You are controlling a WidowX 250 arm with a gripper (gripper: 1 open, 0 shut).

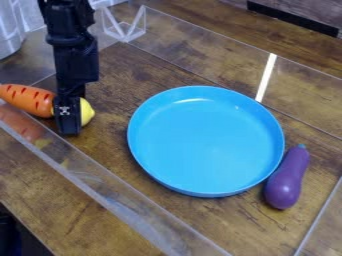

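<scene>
My black gripper (70, 112) reaches down at the left, its fingers low over a small yellow object (84, 113) beside an orange carrot (24, 97). The fingers partly hide the yellow object; whether they are closed on it is unclear. A large blue plate (206, 138) lies in the middle right, and a purple eggplant (287, 178) lies to its right.
A clear plastic barrier edge runs diagonally across the lower left, near the carrot. A white wire rack (120, 25) and a white object stand at the back left. The wooden table (201, 50) is clear behind the plate.
</scene>
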